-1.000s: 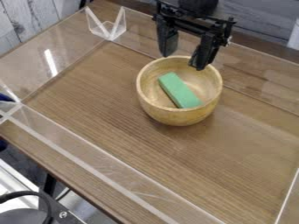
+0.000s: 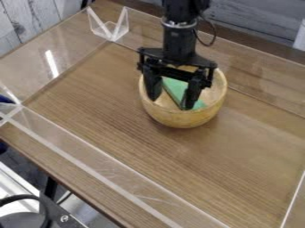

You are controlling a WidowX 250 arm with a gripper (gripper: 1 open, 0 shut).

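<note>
My black gripper (image 2: 172, 87) hangs from the top centre, lowered into a round wooden bowl (image 2: 201, 116), with its fingers spread open over the bowl. Inside the bowl a green block (image 2: 188, 101) lies at a slant, partly hidden by the gripper. I cannot tell whether the fingers touch it.
The wooden table (image 2: 107, 151) is mostly clear around the bowl. A clear plastic object (image 2: 109, 24) stands at the upper left. Black cables (image 2: 30, 200) lie off the table's lower-left edge.
My gripper has come down and toward the viewer from above and behind the bowl, and now covers part of the bowl and the green block.
</note>
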